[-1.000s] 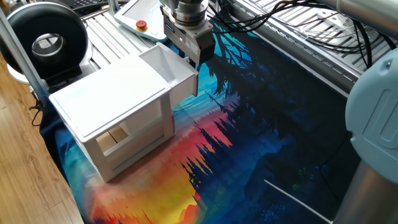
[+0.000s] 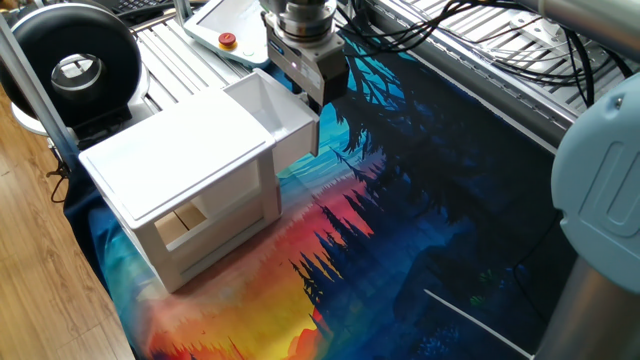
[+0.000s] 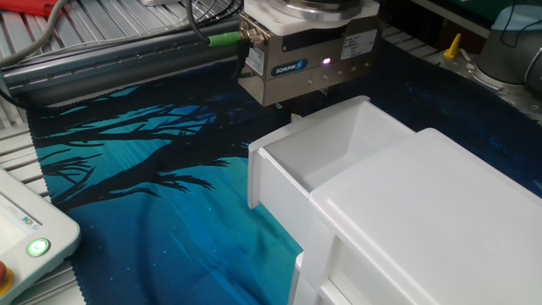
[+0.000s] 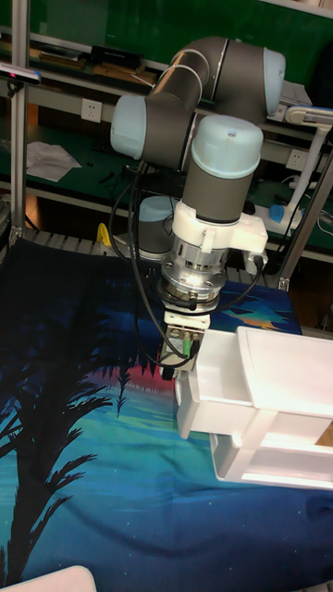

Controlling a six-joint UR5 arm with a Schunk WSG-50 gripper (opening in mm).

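Note:
A white drawer cabinet (image 2: 180,150) stands on the printed cloth, its upper drawer (image 2: 270,110) pulled well out. The inside of that drawer (image 3: 326,152) looks empty where it shows. At the drawer's outer front end is my gripper (image 2: 316,106), pointing down. In the second exterior view its dark fingers (image 3: 294,112) reach down close behind the front panel (image 3: 254,174). The fingertips are partly hidden there, so their spacing and any contact with the panel or its handle cannot be made out. The lower drawer (image 4: 276,463) also shows in the third exterior view.
A control pendant with a red stop button (image 2: 228,41) lies behind the cabinet. Black cables (image 2: 430,35) run along the metal rail (image 2: 480,80). The dark cloth (image 2: 430,220) beside the cabinet is mostly clear, apart from a thin pale rod (image 2: 480,325).
My gripper has shifted slightly to the right in the first exterior view, staying at the drawer's front end. The cabinet and its pulled-out drawer have not visibly moved.

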